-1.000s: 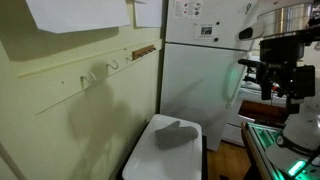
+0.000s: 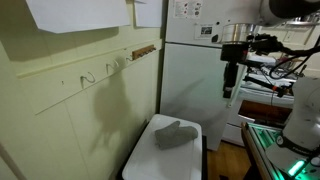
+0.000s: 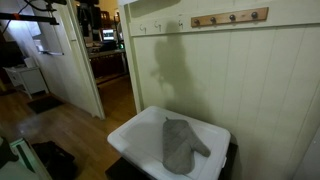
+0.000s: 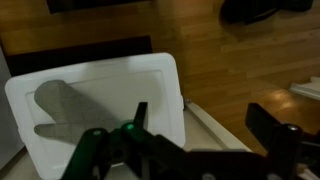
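A grey oven mitt (image 2: pixel 176 135) lies on a white, round-cornered flat surface (image 2: pixel 150 160) against the wall. From the other side, the mitt (image 3: pixel 180 145) shows its thumb pointing toward the right. In the wrist view the mitt (image 4: pixel 72 110) is at the left, partly behind my gripper's body. My gripper is open and empty, its two dark fingers (image 4: pixel 141 114) wide apart. It hangs in the air above and to the side of the white surface, clear of the mitt.
Metal hooks (image 2: pixel 90 77) and a wooden peg rail (image 3: pixel 230 17) are fixed to the pale wall. A white refrigerator (image 2: pixel 190 85) stands behind. Wooden floor (image 4: pixel 225 75) lies open beside the white surface, with a dark object (image 4: pixel 250 10) on it.
My arm has swung at the upper right, and the gripper now shows in front of the refrigerator, extended toward the left. The mitt has stayed in place.
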